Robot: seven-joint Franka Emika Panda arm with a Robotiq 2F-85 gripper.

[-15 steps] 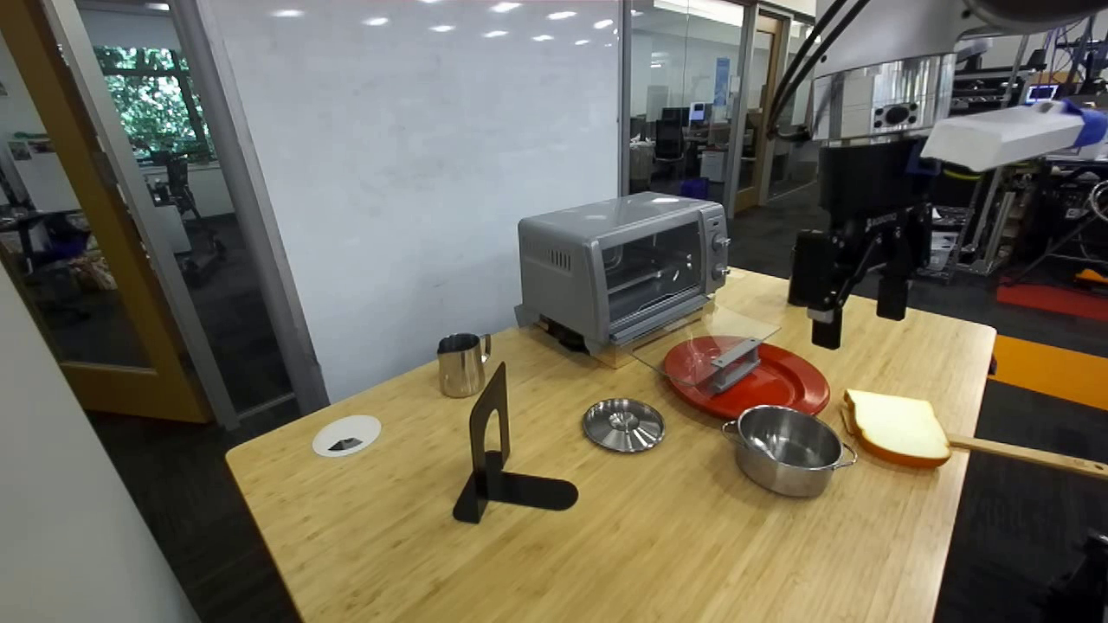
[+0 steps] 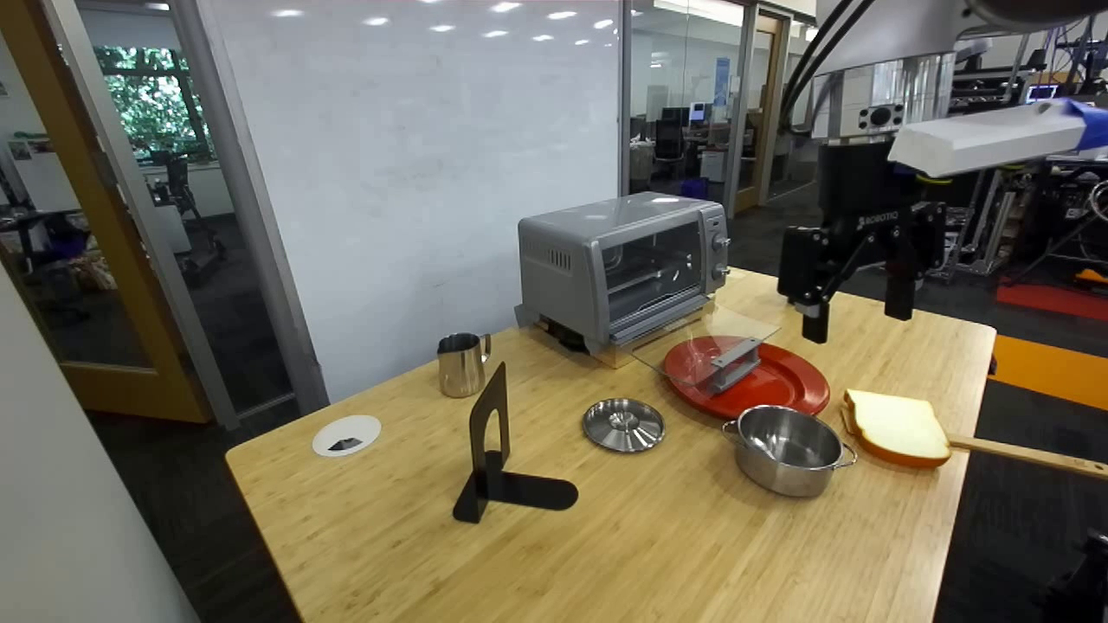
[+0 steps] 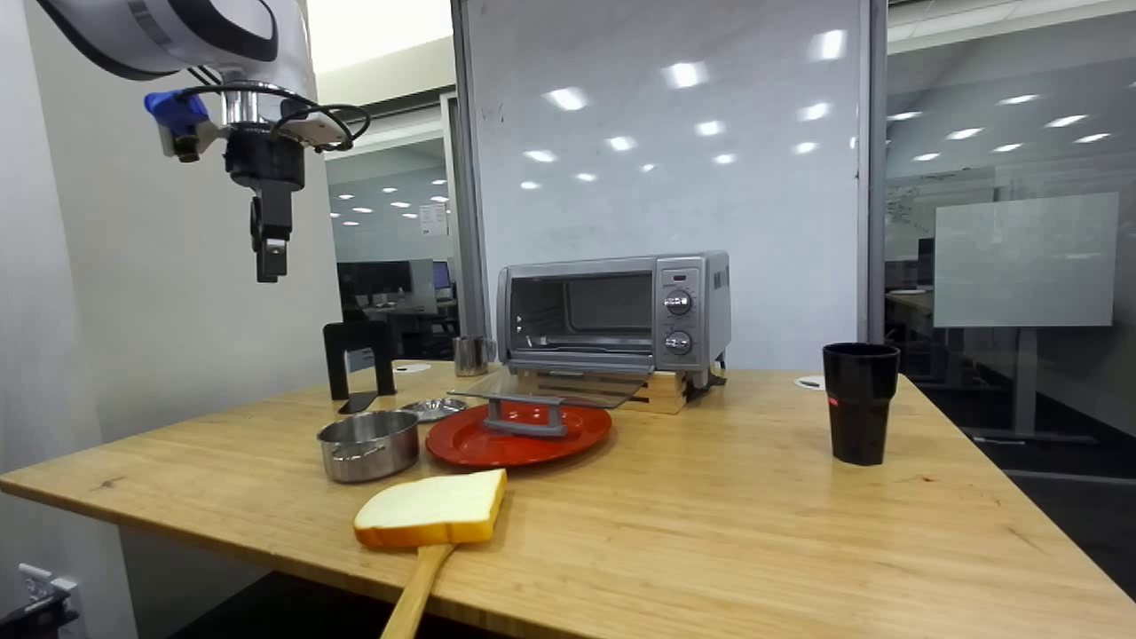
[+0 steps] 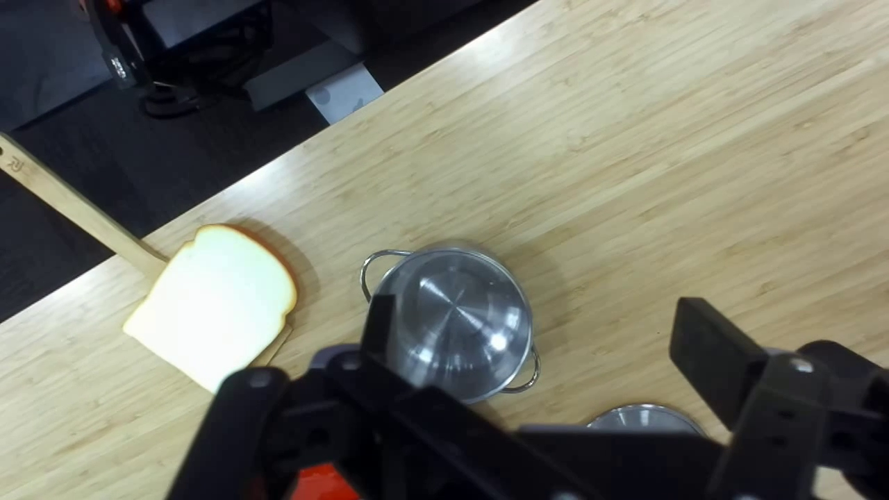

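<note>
High above the table hangs my gripper (image 2: 858,310), open and empty; its fingers (image 4: 708,350) stand wide apart in the wrist view. A steel pot (image 4: 458,321) without its cover lies below it, empty inside. Beside the pot, a slice of bread (image 2: 896,425) rests on a wooden spatula (image 2: 1028,458) whose handle sticks out past the table edge. The toaster oven (image 3: 612,311) has its glass door down over a red plate (image 3: 485,453). A round steel lid (image 2: 623,425) lies flat on the table near the pot.
A black bookend (image 2: 493,472) and a steel pitcher (image 2: 461,365) stand on the side of the table away from the bread. In the second exterior view a black cup (image 3: 859,405) stands at the right. Bare wood lies in front of the bookend.
The wrist has turned, so the two fingers look farther apart in the first exterior view. The gripper has shifted slightly there. Objects on the table have not moved.
</note>
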